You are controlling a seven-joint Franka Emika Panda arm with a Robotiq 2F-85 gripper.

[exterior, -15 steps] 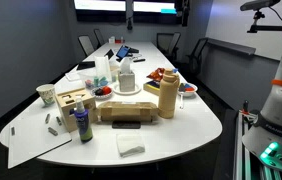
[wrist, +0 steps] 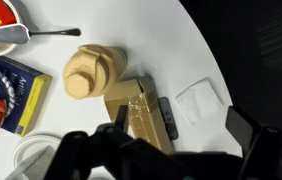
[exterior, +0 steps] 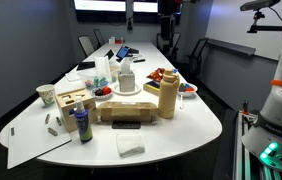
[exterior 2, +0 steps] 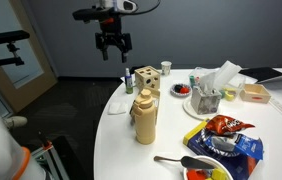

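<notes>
My gripper is high above the table, fingers wide apart and nothing between them. In exterior view 2 the gripper point(exterior 2: 113, 50) hangs over the far left, well clear of everything; in exterior view 1 it point(exterior: 169, 44) is a dark shape at the top. Beneath it in the wrist view lie a cardboard box point(wrist: 139, 112), a dark block point(wrist: 168, 118) beside it, and a folded white cloth point(wrist: 198, 101). A tan bottle point(exterior: 168, 95) stands upright at the box's end.
A wooden block with holes point(exterior: 75, 104), a dark bottle point(exterior: 83, 125) and a cup point(exterior: 47, 94) stand at the left. Tissues point(exterior 2: 209, 92), snack packets point(exterior 2: 226, 126) and a bowl point(exterior 2: 209, 168) with a spatula point(exterior 2: 184, 162) crowd the other side. The table front near the cloth is clear.
My gripper has come lower and slightly left in exterior view 1. The things on the table have not moved.
</notes>
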